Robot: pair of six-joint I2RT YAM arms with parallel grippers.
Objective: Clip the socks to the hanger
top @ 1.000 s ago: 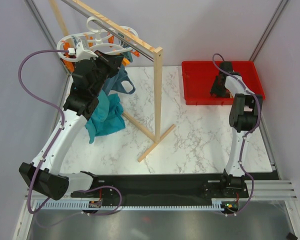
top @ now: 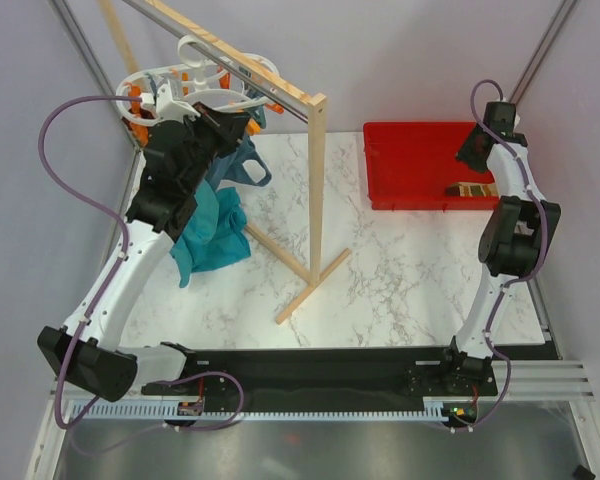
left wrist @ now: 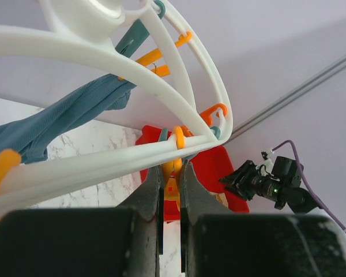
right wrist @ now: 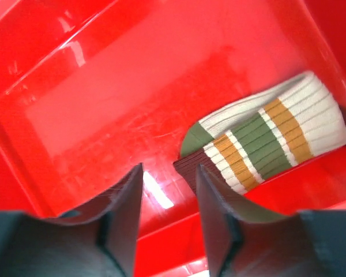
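Note:
A white round hanger (top: pixel 160 72) with orange clips hangs from the wooden frame at the upper left. Closed on one orange clip (left wrist: pixel 177 138) at its rim is my left gripper. In the right wrist view, a striped sock (right wrist: pixel 259 144) in white, green, mustard and brown lies folded in the red tray, near one wall. Over the tray hovers my right gripper, its fingers apart with no cloth between them; the sock's brown end shows just past one fingertip. A blue-grey cloth item (left wrist: pixel 75 112) hangs from the hanger.
The red tray (top: pixel 380 204) sits at the back right of the white marbled table. A wooden post (top: pixel 316 190) with crossed feet stands between the arms. Teal cloth (top: pixel 208 235) lies or hangs under the hanger. The table's front right is clear.
The right gripper is now higher and further right, uncovering the striped sock, which stays in the tray. The left arm and hanger have not visibly moved.

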